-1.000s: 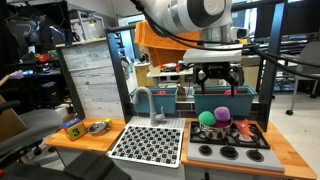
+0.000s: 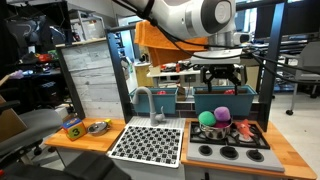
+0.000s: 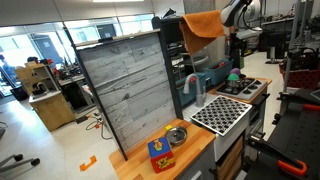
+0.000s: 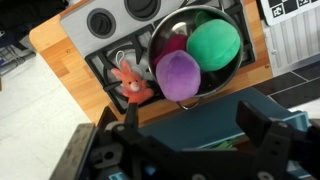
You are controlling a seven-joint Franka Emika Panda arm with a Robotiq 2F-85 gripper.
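Note:
A metal pot (image 4: 243,18) stands on the stove, holding a green ball (image 4: 214,44), a purple ball (image 4: 178,76) and a dark red thing (image 4: 174,44) partly hidden beside them. The purple ball lies near the pot's rim, overlapping it in the wrist view. Beside the pot, an orange-pink plush toy (image 4: 131,82) rests on the stove grate. My gripper (image 2: 222,73) hangs above and behind the pot, over the blue bin (image 2: 238,104). Its dark fingers (image 4: 128,128) are spread apart, and no object shows between them.
Stove knobs (image 2: 229,153) line the stove front. A white drying rack (image 2: 147,144) and a tap (image 2: 148,98) are left of the stove. Farther left sit a metal bowl (image 3: 177,136) and a yellow-red box (image 3: 160,154). An orange cloth (image 2: 160,45) hangs behind.
My gripper has shifted slightly to the right in exterior view 1. The pot, balls and plush toy look unmoved.

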